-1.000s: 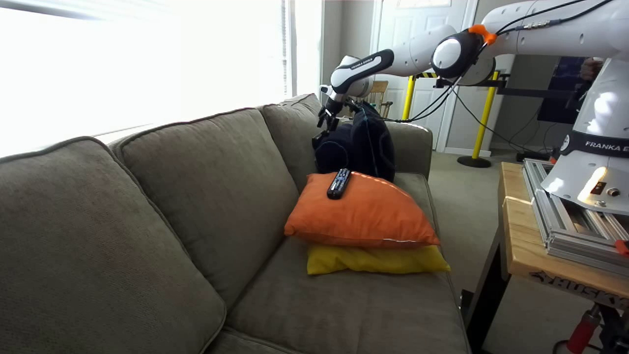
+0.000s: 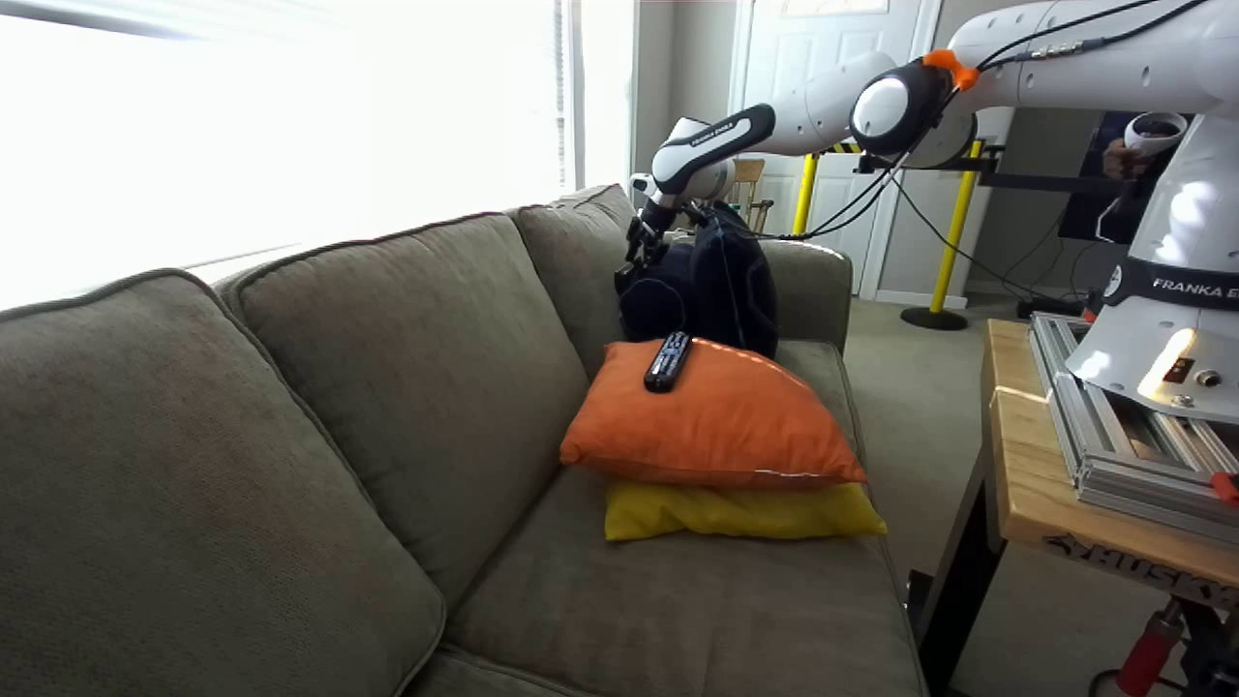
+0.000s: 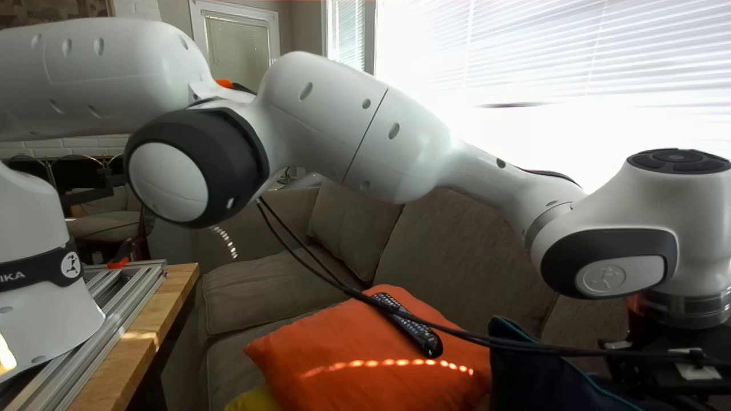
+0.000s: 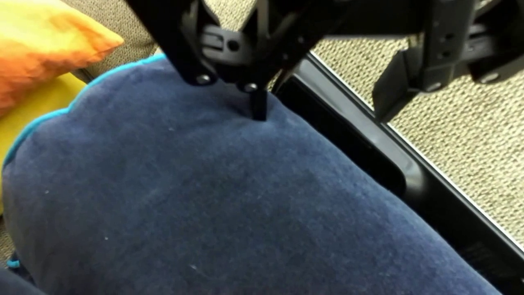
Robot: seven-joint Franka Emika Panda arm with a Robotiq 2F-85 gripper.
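My gripper is part open in the wrist view, its two fingers standing apart. One fingertip [image 4: 258, 109] presses against or just over the dark blue pillow [image 4: 196, 196]. The other finger [image 4: 394, 88] is on the far side of a glossy black object [image 4: 417, 182] with a silver edge, so the object's upper part lies between them, apparently not clamped. What this object is, I cannot tell; the pillow hides its lower part. In exterior view 1 the gripper [image 2: 638, 257] is low at the sofa's far end, by the dark pillows [image 2: 732, 279].
A black remote [image 2: 668, 362] rests on an orange pillow [image 2: 720, 418], which lies on a yellow pillow [image 2: 743, 511]. The sofa backrest [image 2: 383, 337] runs along the window side. Cables [image 3: 473, 335] hang from the arm across the pillows. Near sofa seats are clear.
My gripper has come down a little toward the dark pillows and the black object. The pillows and remote have not moved. At the right background, a hand holding a white device has come into view.
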